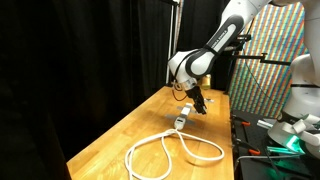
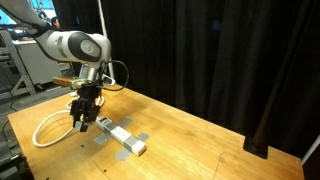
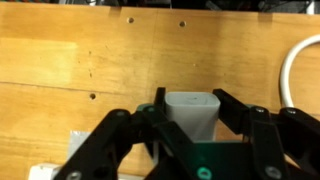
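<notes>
In the wrist view, a small pale block (image 3: 195, 121) with a greyish end face sits between my black fingertips, which seem to meet it on both sides. My gripper (image 1: 200, 109) is above the table, beside a white power strip (image 1: 183, 116). From the other side, the gripper (image 2: 80, 121) appears left of the power strip (image 2: 121, 136), which lies flat. The block cannot be made out clearly in either exterior view.
A white cable (image 1: 130, 158) loops across the wooden table (image 2: 205, 148), and its curve (image 3: 289, 70) shows at the right of the wrist view. Flat grey patches (image 2: 122, 155) lie around the strip. The table beyond the strip is clear.
</notes>
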